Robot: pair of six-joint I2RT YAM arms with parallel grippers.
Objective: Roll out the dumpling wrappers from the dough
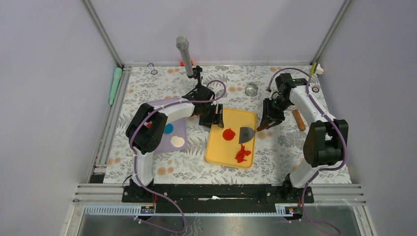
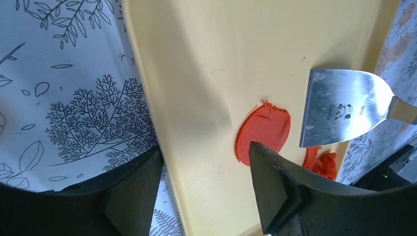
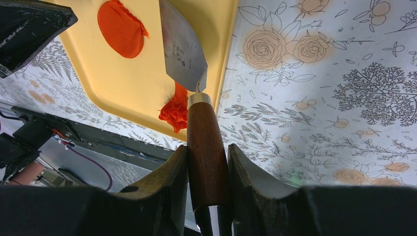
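A flattened red dough round lies in the yellow tray, with a ragged red dough pile near the tray's front right. My right gripper has the wooden handle of a scraper between its fingers at the tray's right side. The steel blade lies over the tray, right of the round. My left gripper is open over the tray's left rim, with nothing between its fingers.
A purple mat with colored rounds is at left, partly under the left arm. A glass stands behind the tray, and a wooden roller lies at right. The table around the front right is clear.
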